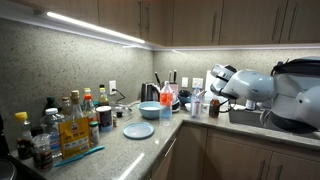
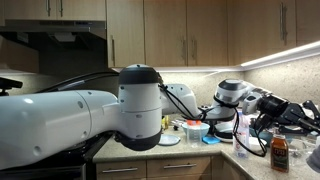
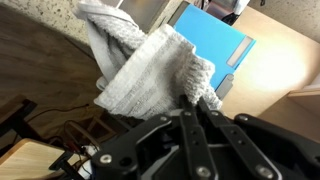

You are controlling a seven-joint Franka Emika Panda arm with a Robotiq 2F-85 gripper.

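In the wrist view, a crumpled pale grey cloth (image 3: 150, 75) hangs from my gripper, which is shut on it. The cloth spreads away from the fingertips toward the upper left, and its folds hide part of what lies behind. In exterior view 1, my arm reaches in from the right, with the gripper end (image 1: 217, 80) above the back counter. The gripper end (image 2: 290, 115) also shows at the right of exterior view 2, over the counter, and the black fingers are plain to see there.
An amber bottle (image 1: 214, 108) and a pale bottle (image 1: 196, 104) stand close by the arm. A blue bowl (image 1: 150, 109) and a blue plate (image 1: 138, 130) occupy the left counter, with several bottles (image 1: 75, 130) farther along. Beyond the cloth lies a flat blue object (image 3: 215, 40).
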